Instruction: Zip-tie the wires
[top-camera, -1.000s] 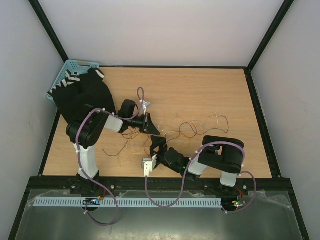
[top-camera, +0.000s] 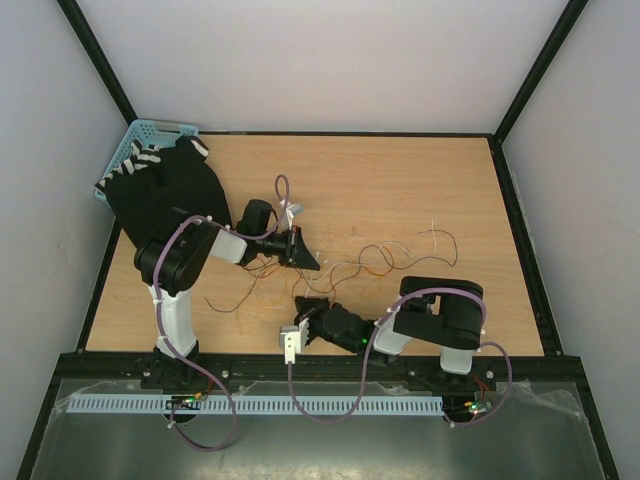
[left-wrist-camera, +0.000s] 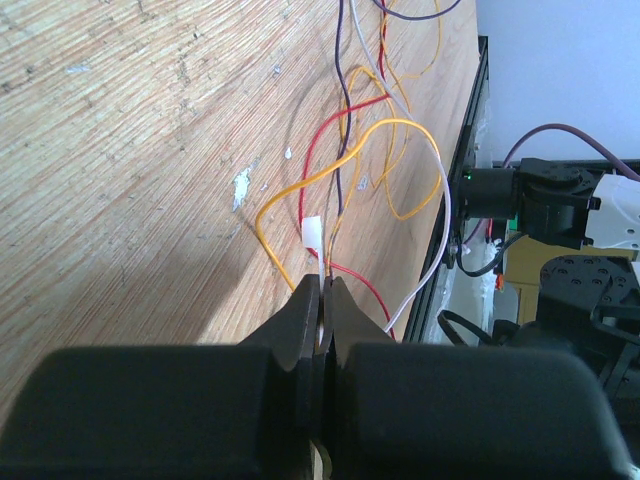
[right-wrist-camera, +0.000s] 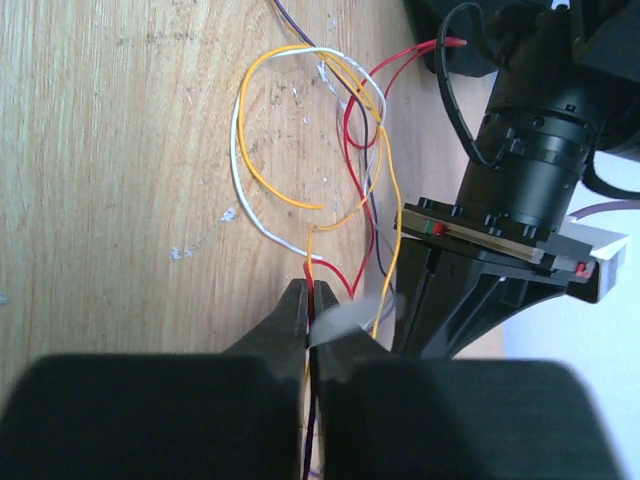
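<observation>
Thin red, yellow, white and dark wires lie tangled across the wooden table. My left gripper is over the wires at middle left; in its wrist view its fingers are shut on a white zip tie, whose head sticks up from them. My right gripper is low at the front middle; in its wrist view red, yellow and dark wires run between its fingertips, which look close together. A blurred pale strip crosses them; whether they grip is unclear.
A blue basket with a black striped cloth stands at the back left. The back and right of the table are mostly bare.
My right gripper has moved toward the front of the table, away from my left gripper. The left arm has not visibly moved.
</observation>
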